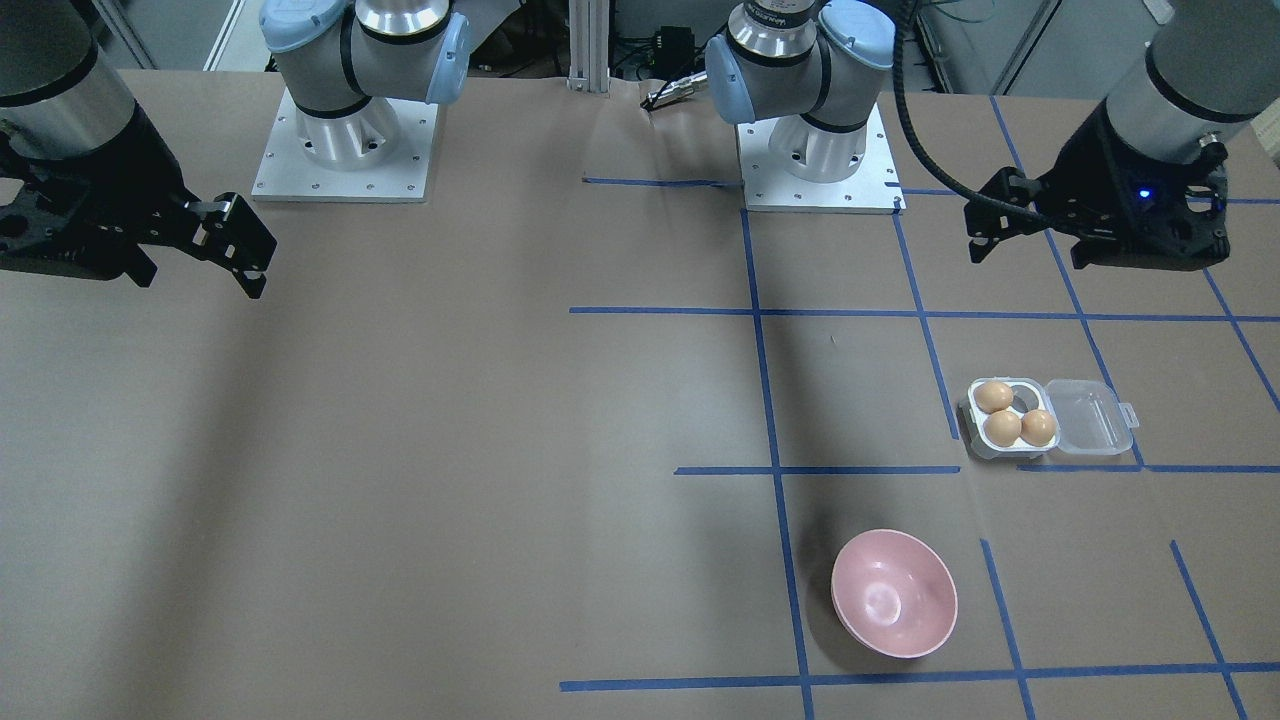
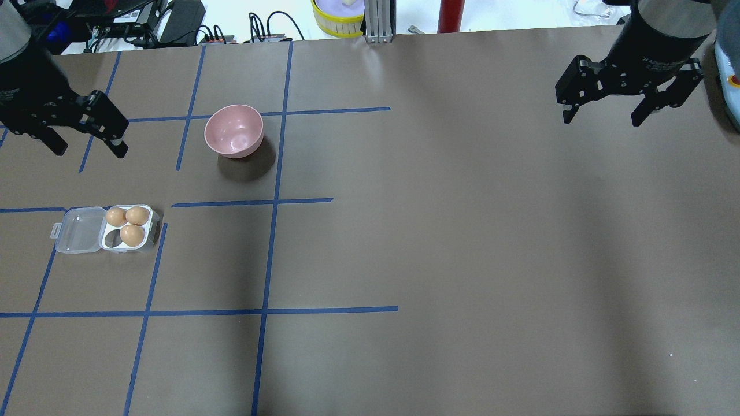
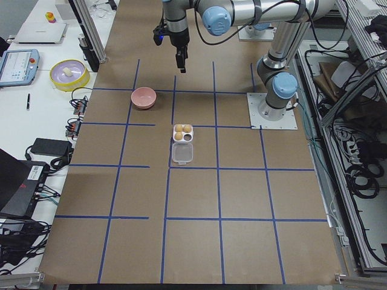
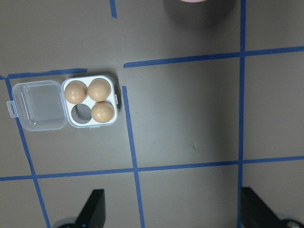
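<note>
An open clear egg carton [image 1: 972, 420] lies on the taped table, holding three brown eggs [image 4: 102, 112] with one empty slot; its lid [image 4: 39, 107] lies open beside it. A pink bowl [image 1: 894, 593] stands apart from the carton, toward the front in the front view and partly cut off at the top of the wrist view. My gripper hangs above the table near the carton, at the right in the front view. Its fingers stand apart, open, with nothing visible between them.
A second black gripper [image 2: 602, 114] hangs over the bare part of the table. Robot bases [image 1: 342, 174] stand along one edge. The table between and around bowl and carton is clear.
</note>
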